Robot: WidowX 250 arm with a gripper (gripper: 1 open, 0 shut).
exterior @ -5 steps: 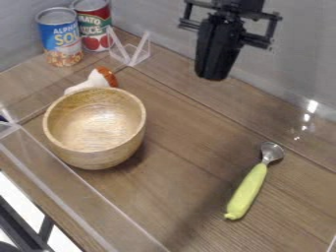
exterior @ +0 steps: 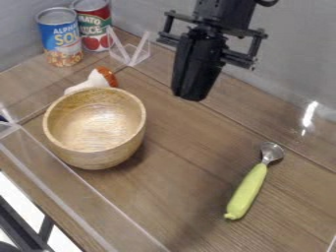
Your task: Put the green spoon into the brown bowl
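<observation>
The green spoon (exterior: pixel 247 190) lies on the wooden table at the right front, its pale green handle toward the viewer and its metal end (exterior: pixel 272 152) pointing to the back. A round brown wooden bowl (exterior: pixel 94 128) stands at the left, and its inside looks empty. My dark gripper (exterior: pixel 194 91) hangs over the table between bowl and spoon, farther back than the spoon and apart from both. Its fingers face away or overlap in this view, so the gap between them does not show.
A blue soup can (exterior: pixel 61 37) and a red tomato can (exterior: pixel 93 25) stand in the back left corner. Behind the bowl lies a small white and orange-red object (exterior: pixel 97 78). Bare table (exterior: pixel 184 177) stretches between bowl and spoon.
My gripper has come lower and nearer the viewer, shifting slightly to the left. Spoon, bowl and cans have stayed where they were.
</observation>
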